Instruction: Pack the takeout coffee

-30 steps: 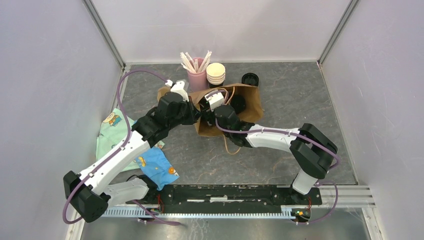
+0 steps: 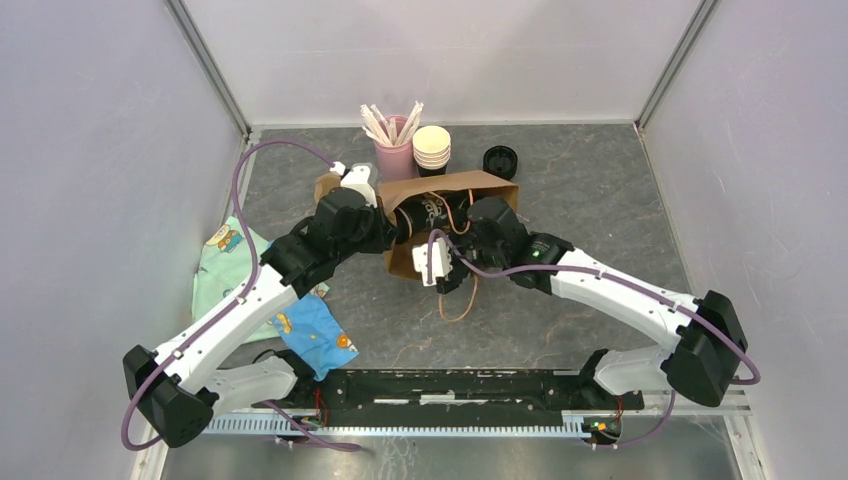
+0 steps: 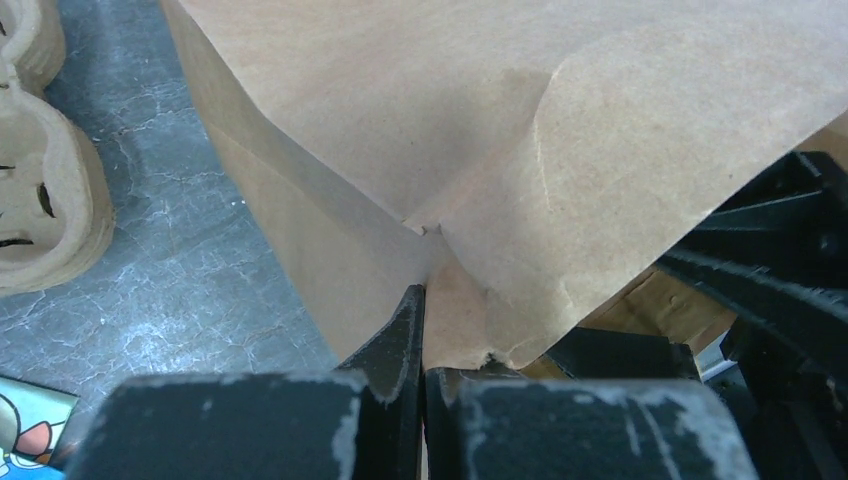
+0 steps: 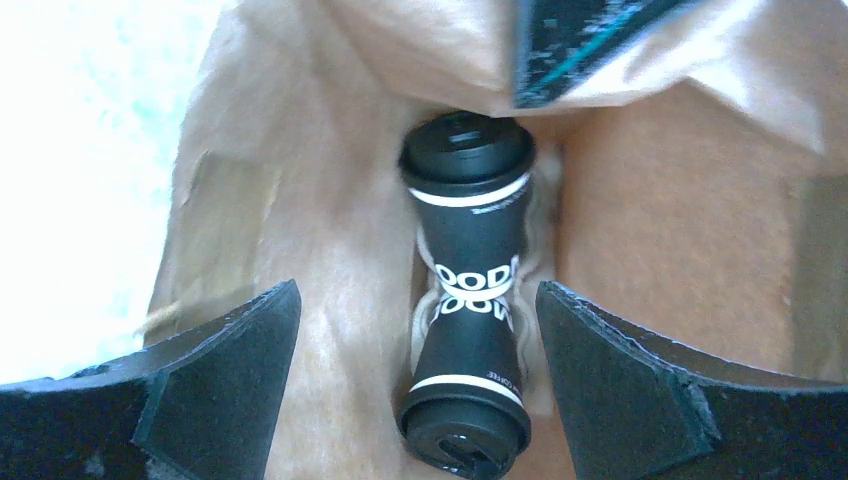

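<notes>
The brown paper bag (image 2: 450,182) stands open mid-table. My left gripper is shut on the bag's paper rim at its left side, the paper (image 3: 640,120) creased above the fingers. My right gripper is open at the bag's near side, looking inside. There a black coffee cup (image 4: 470,230) with lid shows, end to end with a second, in what looks like a pale holder (image 4: 535,250). Nothing sits between the right fingers.
A pink straw container (image 2: 393,160), stacked cups (image 2: 432,145) and a black lid (image 2: 500,162) stand behind the bag. Cloths (image 2: 315,335) lie at the left. The right side of the table is clear. A cardboard carrier (image 3: 70,200) shows to the left of the bag.
The right gripper has drawn back from inside the bag toward the near side, its arm shifting right and down, uncovering the cups. The left arm is nearly still.
</notes>
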